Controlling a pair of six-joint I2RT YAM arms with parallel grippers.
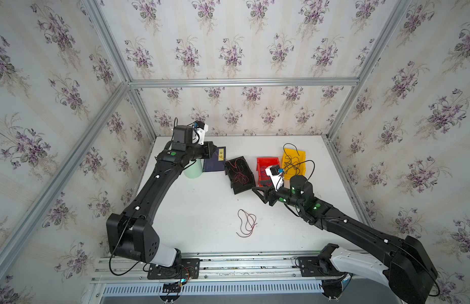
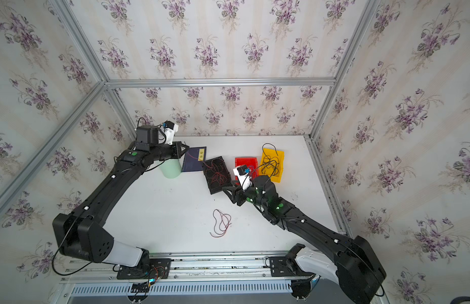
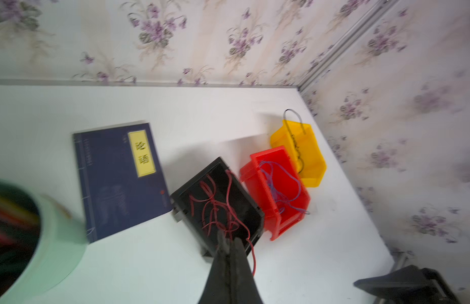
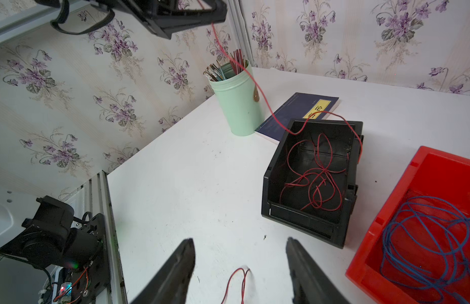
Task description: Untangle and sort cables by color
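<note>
My left gripper point(image 2: 181, 149) is raised over the back left, shut on a red cable point(image 4: 255, 83), which runs down over the black box point(image 4: 270, 203). More red cable lies tangled inside that box. Blue cable point(image 4: 427, 243) is coiled in the red box point(image 4: 372, 248). Black cable point(image 2: 270, 162) lies in and over the yellow box point(image 2: 278, 174). A separate red cable point(image 1: 247, 223) lies on the front middle of the table. My right gripper stands open above the table, near the front of the black and red boxes, with nothing between its fingers.
A mint bucket point(image 4: 235, 106) with sticks stands at the back left, beside a dark blue book point(image 4: 290, 109). The table point(image 4: 184, 192) is clear at front left and at right. Papered walls enclose the back and sides.
</note>
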